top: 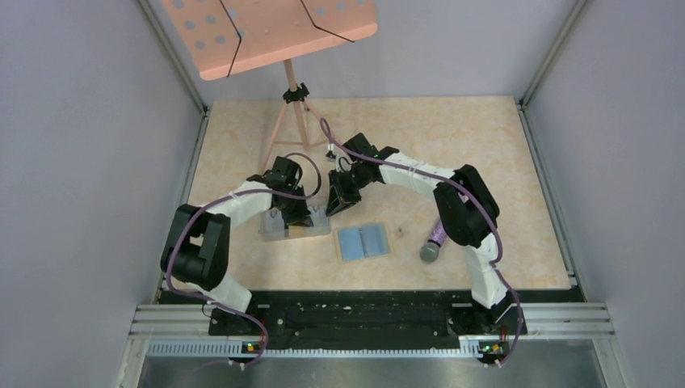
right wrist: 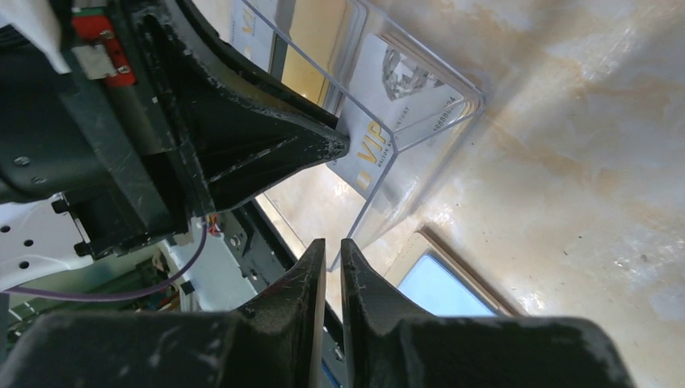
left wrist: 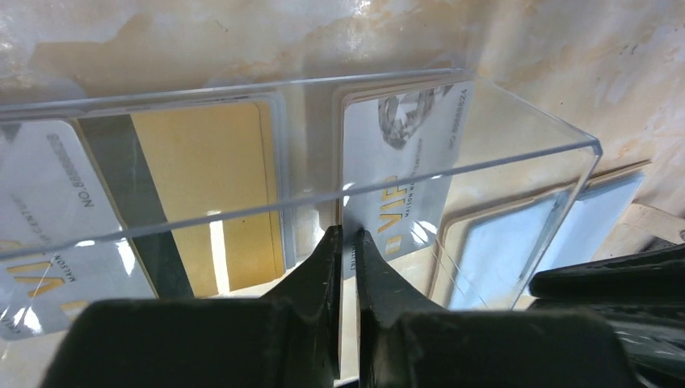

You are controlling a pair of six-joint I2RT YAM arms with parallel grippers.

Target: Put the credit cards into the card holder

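A clear box lies on the left of the table, with white and gold cards in it. My left gripper has its fingertips at the near-left edge of a white VIP card stack, a thin gap between them; whether a card sits in that gap is unclear. Beside the box's right end, my right gripper holds its fingers a little apart, their tips overlapping the lower end of the clear wall in the right wrist view; contact is unclear. The blue card holder lies spread flat to the box's right.
A purple tube with a grey end lies under the right arm. Behind the box stands a pink easel. The table's far right side is clear.
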